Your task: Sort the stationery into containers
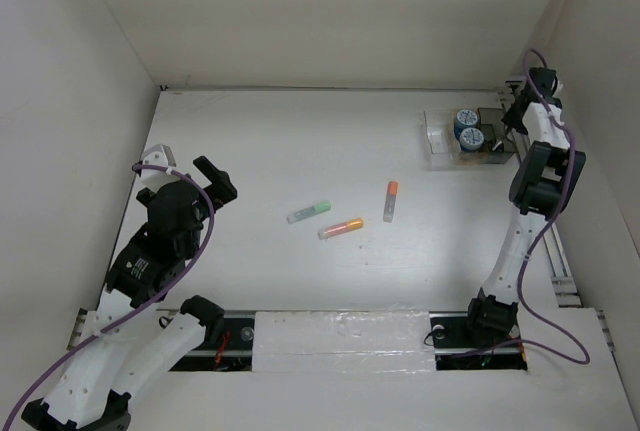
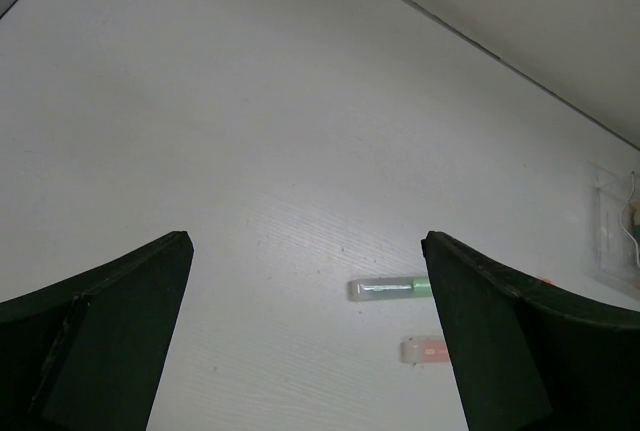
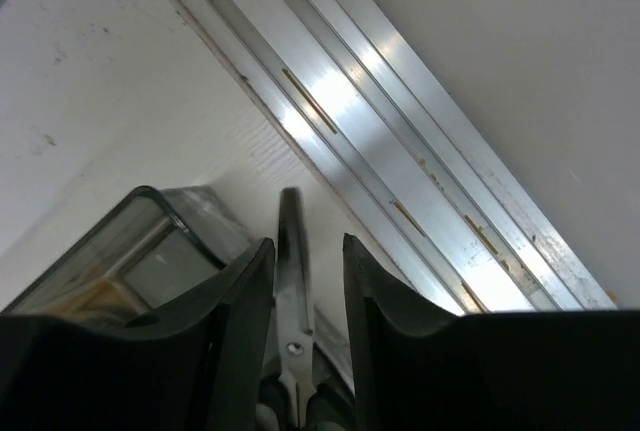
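Observation:
In the right wrist view, a pair of scissors with a silver body and dark tip stands in the clear container. My right gripper is partly open around them, with a visible gap on the right side; the lower part of the scissors is obscured. Three clear tubes lie loose on the table: one with a green cap, one with an orange cap and pinkish body, one with an orange cap. Far to the left, my left gripper hangs open and empty.
Two round blue-and-white pots sit in the clear container at the back right. A metal rail runs close beside it along the right wall. The table's left and middle back are clear.

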